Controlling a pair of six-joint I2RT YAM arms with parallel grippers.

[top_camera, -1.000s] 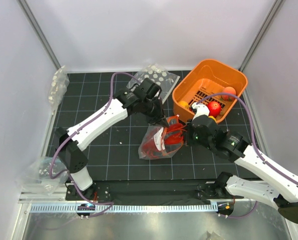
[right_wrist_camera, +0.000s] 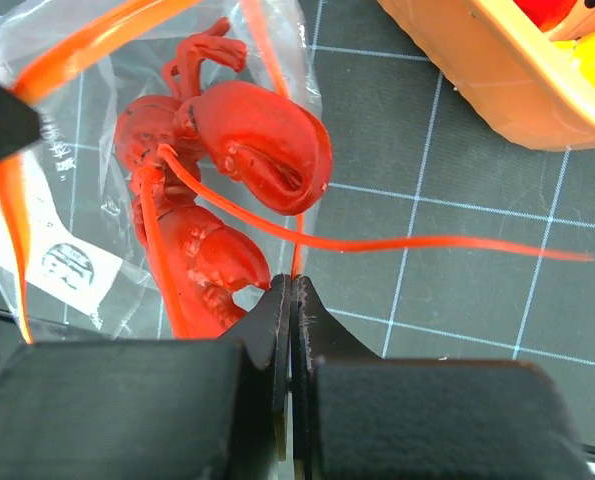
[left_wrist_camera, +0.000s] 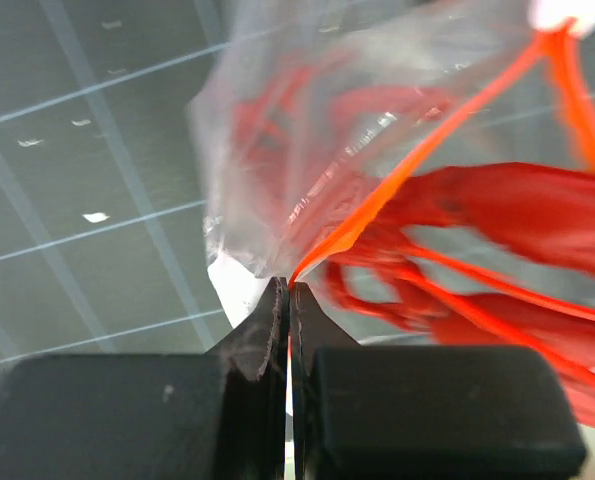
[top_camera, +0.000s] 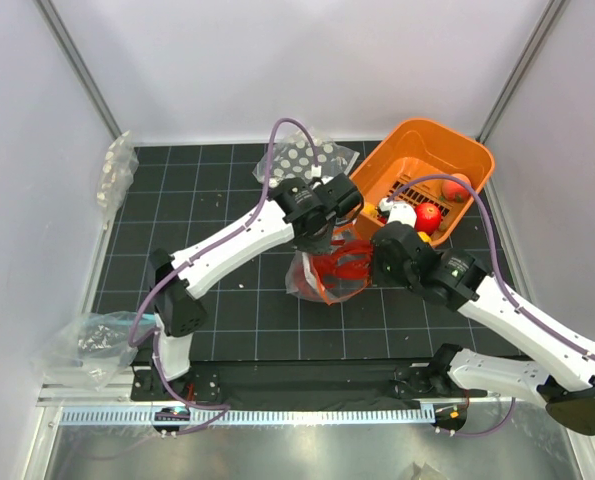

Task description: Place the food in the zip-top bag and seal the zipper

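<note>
The clear zip bag with an orange zipper holds a red lobster, whose long feeler reaches out over the table in the right wrist view. My left gripper is shut on the bag's edge at the orange zipper strip, a white label beside it. My right gripper is shut at the bag's other orange edge, which runs down into its fingertips.
The orange bin at back right holds several foods, including a red tomato and a peach. A dotted bag lies behind; another clear bag is at front left.
The left arm has moved its fingertips down and to the left, with its wrist turning, and the bag has shifted and changed shape. The right arm has barely moved.
</note>
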